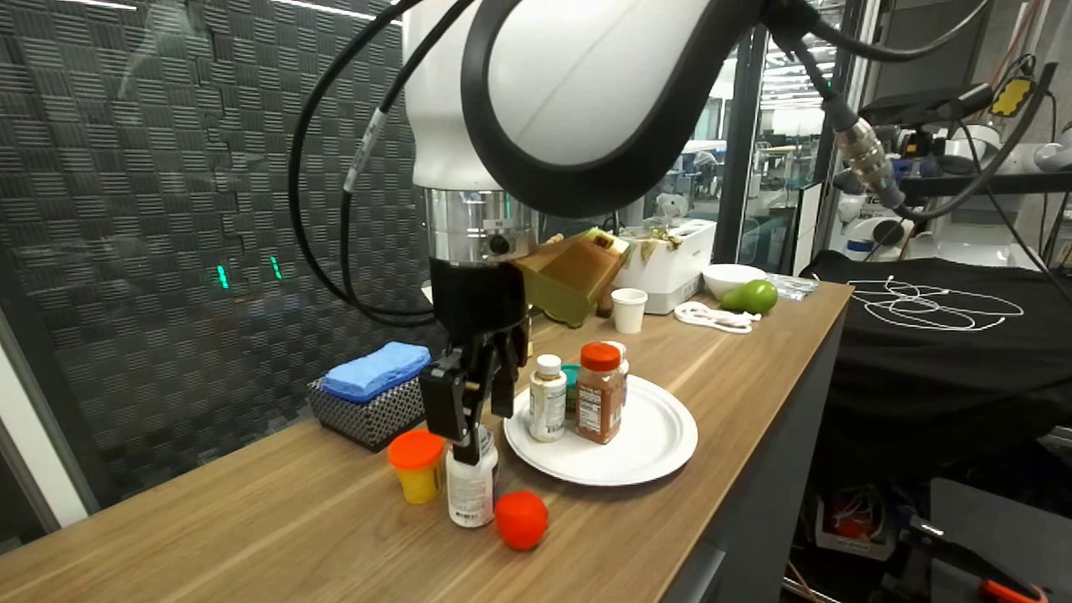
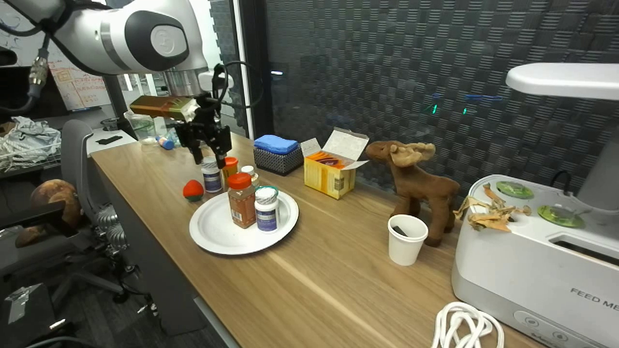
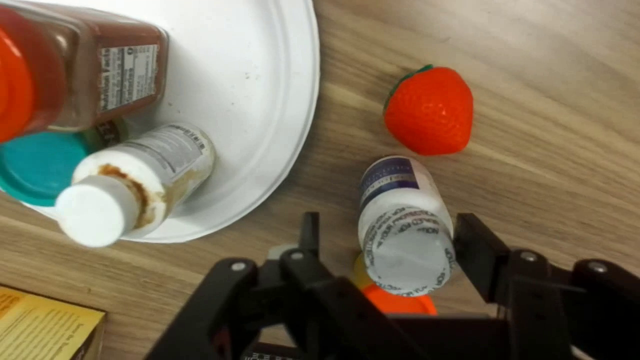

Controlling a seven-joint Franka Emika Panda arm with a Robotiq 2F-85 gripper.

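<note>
A white bottle (image 3: 408,198) with a purple label and a silvery sealed top stands upright on the table. My gripper is around its upper part, open. In the wrist view the right finger (image 3: 477,246) is close against the bottle or touching it; I cannot tell which. A clear gap separates the left finger (image 3: 310,233) from the bottle. Beside the bottle lie a red toy strawberry (image 1: 522,519) and a yellow tub with an orange lid (image 1: 417,464). The white plate (image 2: 243,246) holds a red-capped spice jar (image 2: 241,203) and several other containers.
A blue cloth (image 2: 276,144) rests on a dark patterned box (image 2: 278,162). Further along stand an open yellow carton (image 2: 328,179), a toy moose (image 2: 419,179), a paper cup (image 2: 406,246) and a white planter (image 2: 522,278). A coiled white cable lies in front of the planter.
</note>
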